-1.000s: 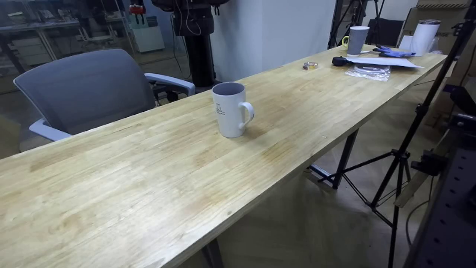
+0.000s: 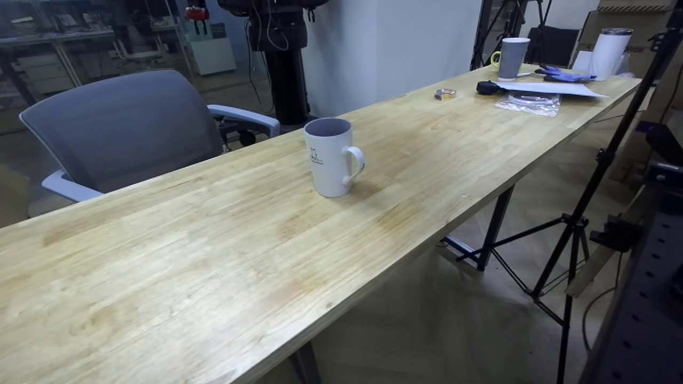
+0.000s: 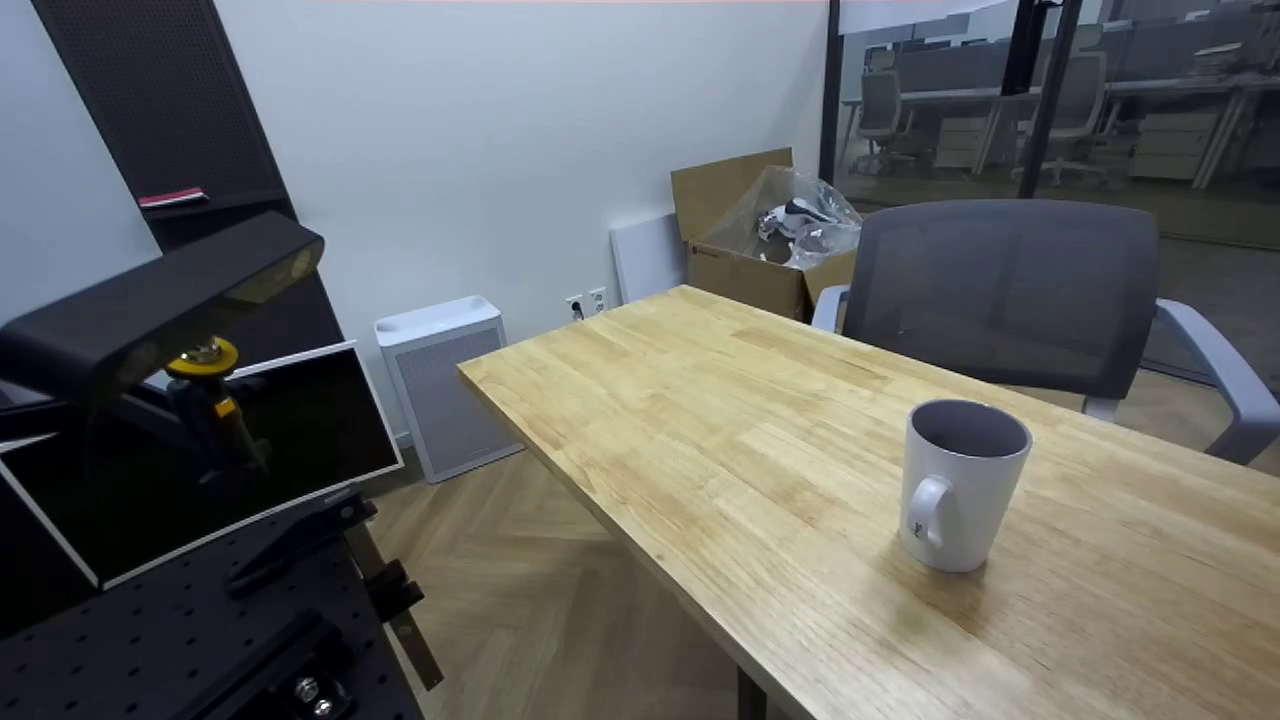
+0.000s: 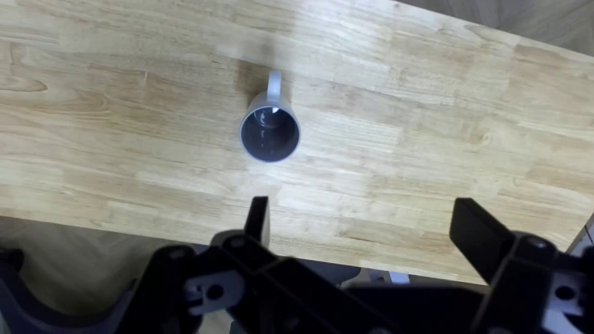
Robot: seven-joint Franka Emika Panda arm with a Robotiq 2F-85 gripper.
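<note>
A white mug [image 2: 327, 166] with a grey inside and a small line drawing stands upright on the wooden table [image 2: 211, 256]. Its handle points towards the table's near right edge in exterior view 1. From above, in the wrist view, the mug [image 4: 271, 133] looks empty, and its handle lies at the top. My gripper is open, its two black fingers wide apart with only bare table showing between them. The mug sits ahead of the left finger, clear of both. Neither exterior view shows the gripper's fingers; the mug [image 3: 960, 492] appears there untouched.
A grey office chair [image 2: 128, 131] stands against the table's far side. At the table's distant end are a grey cup [image 2: 513, 58], a white tumbler [image 2: 609, 54], blue gloves [image 2: 563, 74], papers and a roll of tape [image 2: 445, 94]. The tabletop around the mug is clear.
</note>
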